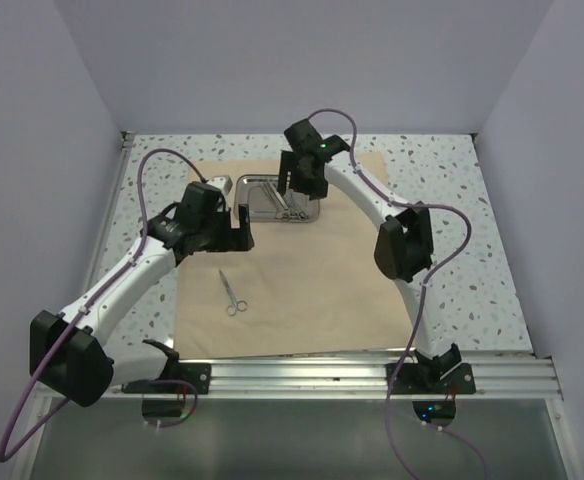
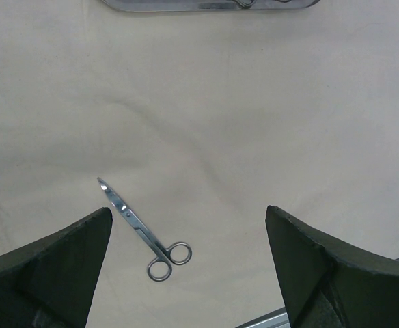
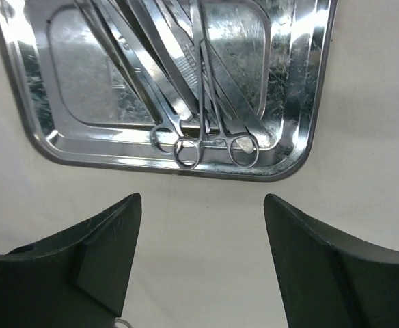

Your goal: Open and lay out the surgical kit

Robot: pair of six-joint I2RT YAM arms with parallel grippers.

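A metal tray (image 1: 255, 216) lies at the back of the beige cloth (image 1: 302, 290). In the right wrist view several long instruments are bunched in it, with the finger rings of scissor-like tools (image 3: 244, 152) resting at its near rim. One pair of scissors (image 2: 139, 229) lies alone on the cloth, rings toward the front. My left gripper (image 1: 244, 228) hangs above the cloth between scissors and tray, fingers wide apart and empty. Over the tray's right part is my right gripper (image 1: 299, 187), also open, with only bare cloth visible between its fingers in its wrist view.
Bare cloth stretches across the middle and front right. Speckled table (image 1: 462, 270) surrounds it, with a metal rail (image 1: 292, 370) along the front edge and grey walls at the sides and back. Both grippers are fairly close together near the tray.
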